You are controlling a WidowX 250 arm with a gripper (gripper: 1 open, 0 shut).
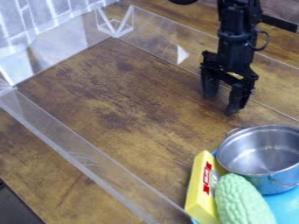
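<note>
My black gripper (223, 88) hangs low over the right side of the wooden table, close to the clear side strip. Its fingers are apart, with nothing visible between them. A steel pot (260, 162) sits at the lower right, below the gripper, on a blue surface. A yellow box (201, 192) with a red label and a green bumpy object (243, 201), like a toy corn cob, lie beside the pot at the bottom edge.
Clear plastic walls (82, 162) border the table. A white tiled panel (47, 31) stands at the upper left. The middle and left of the table are bare.
</note>
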